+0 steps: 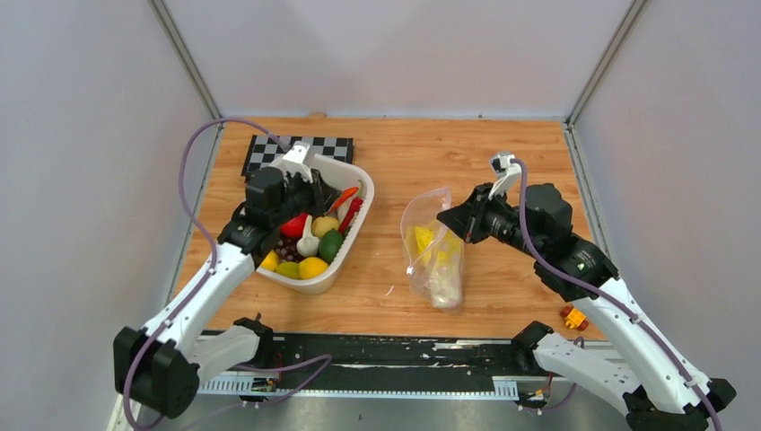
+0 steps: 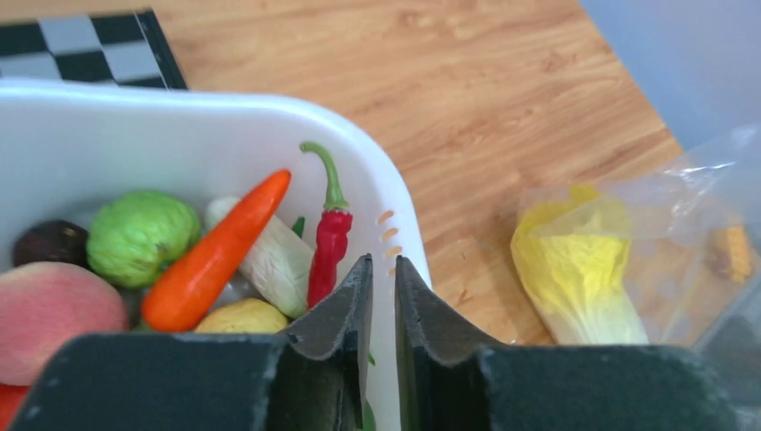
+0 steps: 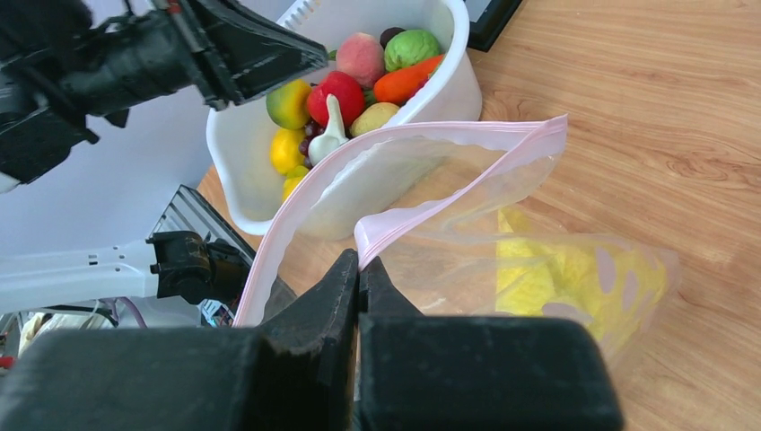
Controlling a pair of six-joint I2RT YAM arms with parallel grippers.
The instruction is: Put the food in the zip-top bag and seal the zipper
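The clear zip top bag point(image 1: 433, 242) has a pink zipper lip and yellow food with a pale end inside. My right gripper is shut on one edge of its lip, and the mouth gapes in the right wrist view. My left gripper hangs over the white bin point(image 2: 399, 215), fingers close together with a narrow gap. White bin wall shows through the gap; whether anything is pinched lower down is hidden. A red chili pepper point(image 2: 329, 247) stands against the bin's corner behind one finger, beside a carrot point(image 2: 215, 256).
More food fills the bin, including a peach point(image 2: 58, 314), a garlic bulb point(image 1: 307, 241) and an avocado point(image 1: 330, 244). A checkered board point(image 1: 334, 146) lies behind it. Bare wood separates bin and bag. A small orange item point(image 1: 575, 319) lies at front right.
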